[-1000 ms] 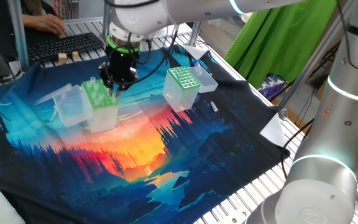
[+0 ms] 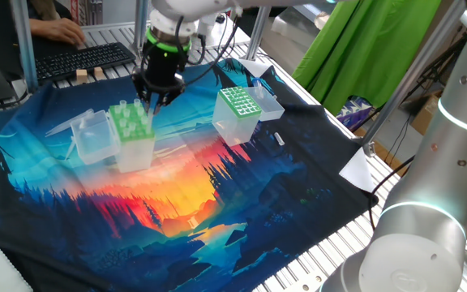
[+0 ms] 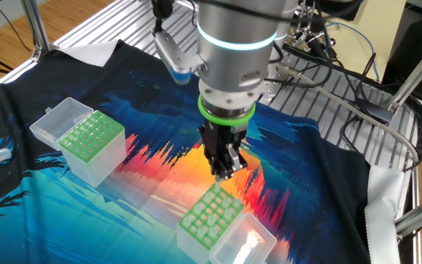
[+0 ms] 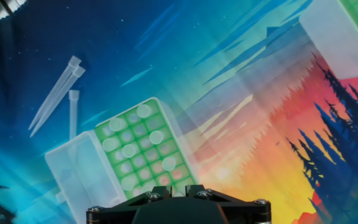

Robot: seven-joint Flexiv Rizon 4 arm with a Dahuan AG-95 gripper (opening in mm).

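Note:
A rack of pipette tips [image 4: 143,149] with a green grid top and frosted body stands with its clear lid hinged open [image 4: 87,171]. Several clear tips poke up from its grid. My black gripper is over the far edge of this rack; in exterior view 2 its fingers [image 3: 228,173] point down just above the grid. A small gap shows between the fingers in the wrist view, with a pale round shape in it. Whether that is a tip held by the fingers or one standing in the rack beneath, I cannot tell.
A second green-topped rack [image 2: 239,102] with an open lid stands apart on the printed cloth [image 2: 185,195]. Loose tips [image 4: 58,93] lie beyond the first rack's lid. A small grey object [image 2: 279,139] is near the second rack. Cloth between the racks is clear.
Over the last second my gripper has risen slightly and shifted a little right in exterior view 1, and the arm above it has lifted. Both racks stand where they were.

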